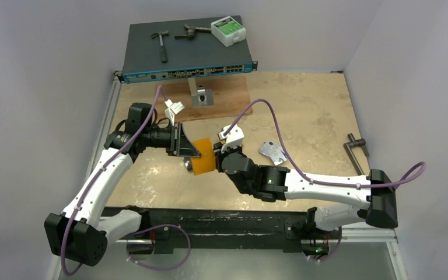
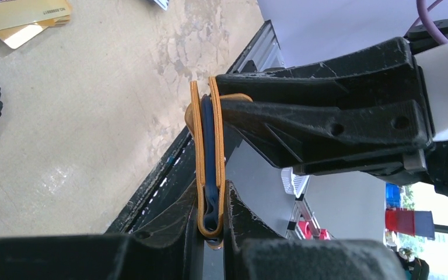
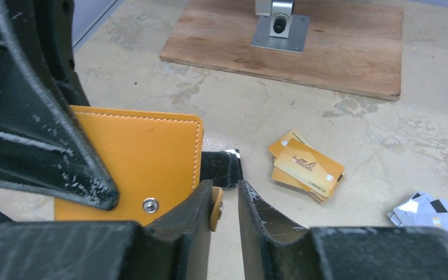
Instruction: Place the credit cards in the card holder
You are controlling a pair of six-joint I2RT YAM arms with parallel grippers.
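The orange stitched card holder hangs above the table, with my left gripper shut on it. Seen edge-on in the left wrist view, the holder has its two covers close together around a dark lining. My right gripper is partly open at the holder's right edge; the small orange tab is beside its left finger, between the fingers. Gold cards lie stacked on the table, silver-blue cards to their right, black cards partly hidden behind the holder.
At the back stands a wooden board with a metal bracket, below a dark shelf carrying hammers and a white-green box. A dark tool lies at the right edge. The table's right part is mostly clear.
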